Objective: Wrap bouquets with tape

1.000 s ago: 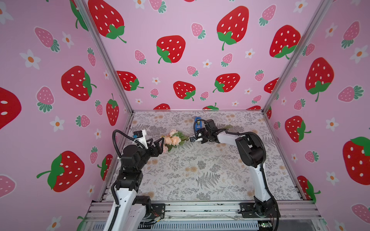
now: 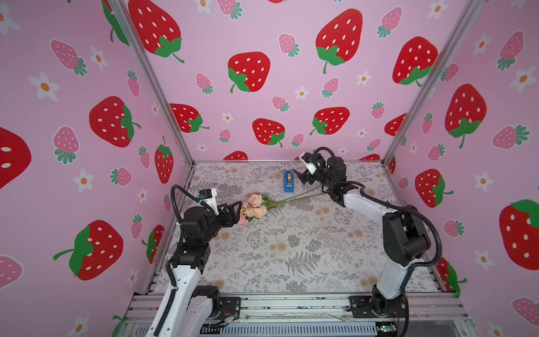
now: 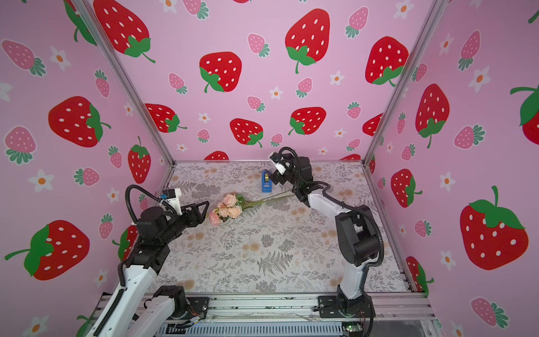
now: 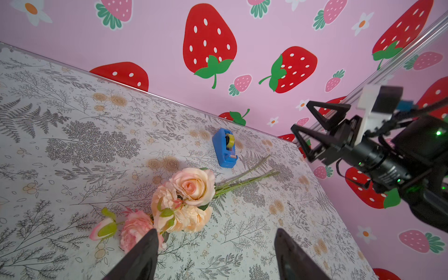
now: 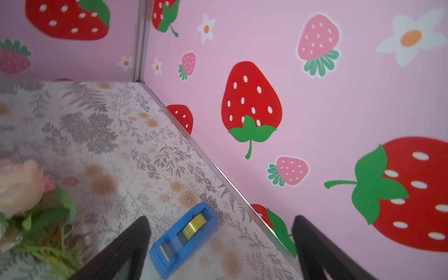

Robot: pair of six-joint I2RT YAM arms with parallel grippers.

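Peach and pink flowers of a bouquet lie on the table, with their green stems pointing right. Just behind the stems stands a blue tape dispenser holding a yellow roll. My left gripper hovers in front of the blooms at the left, fingers apart, nothing between its fingers. Up in the air near the dispenser is my right gripper, open and empty; the dispenser shows beyond its blurred fingers. No tape can be made out on the stems.
The patterned tabletop is clear across the front and far left. A pink strawberry-print wall closes off the back, close behind the dispenser.
My right gripper has risen off the stems and moved back and right, uncovering them. The left arm has shifted slightly right. The flower heads sit a little differently.
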